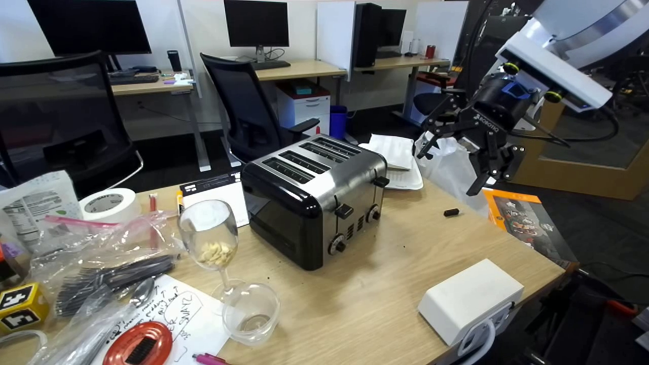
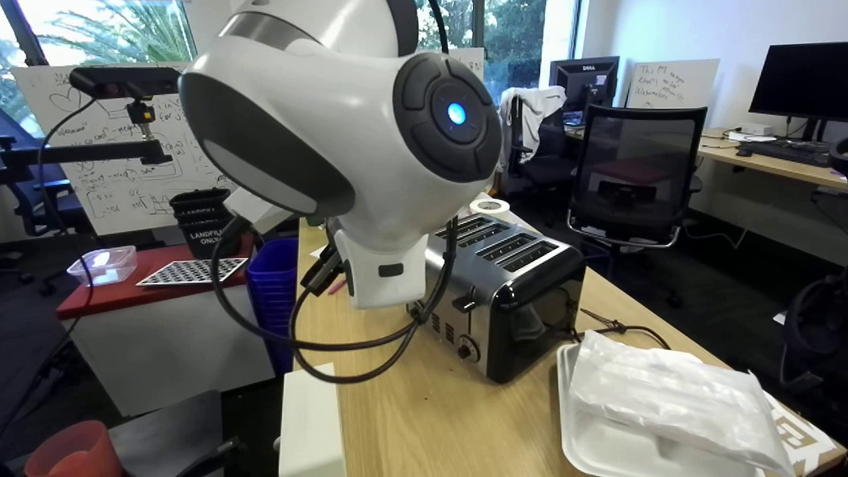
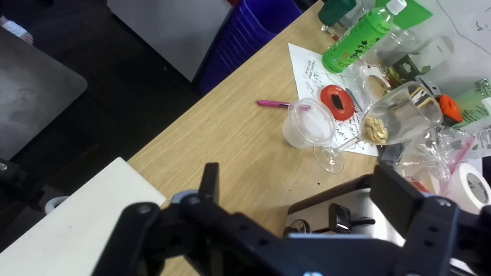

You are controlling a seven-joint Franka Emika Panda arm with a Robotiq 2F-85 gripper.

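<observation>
My gripper (image 1: 451, 172) hangs over the right part of the table, open, its fingers wide apart and nothing between them. In the wrist view the gripper spans the lower half of the picture. A black and steel toaster (image 1: 359, 167) with several empty slots stands mid-table, left of the gripper and apart from it. Left of the toaster is a wine glass (image 1: 208, 228) holding pale nut-like pieces. Beside it stands a clear plastic cup (image 3: 309, 123). A small black object (image 1: 451, 212) lies on the bare wood below the gripper.
A white box (image 1: 468, 298) sits at the table's edge. White trays with a plastic wrapper (image 2: 676, 397) lie beyond the toaster. Clutter includes a green bottle (image 3: 359, 39), a tape roll (image 1: 110, 206) and a red lid (image 1: 140, 343). Bare wood stretches between toaster and white box.
</observation>
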